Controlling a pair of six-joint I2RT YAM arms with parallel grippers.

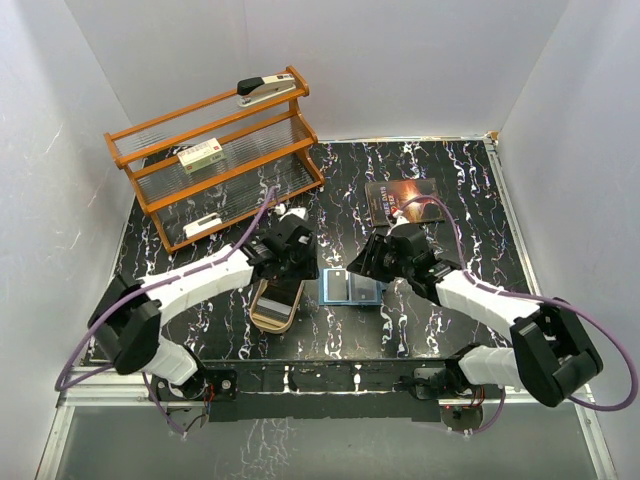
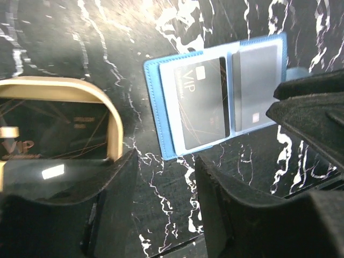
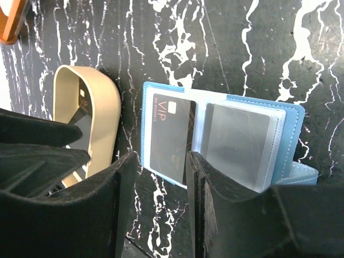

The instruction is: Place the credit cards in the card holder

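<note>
The blue card holder lies open on the marble mat, grey cards with VIP print in its pockets, seen closely in both wrist views. Left of it is the beige tray with dark cards inside. My left gripper hangs above the gap between tray and holder, and my right gripper is over the holder. Both show nothing held; how far their fingers are apart is hard to tell.
A wooden rack with a stapler and boxes stands at the back left. A book lies behind the holder. Bare mat is at the right.
</note>
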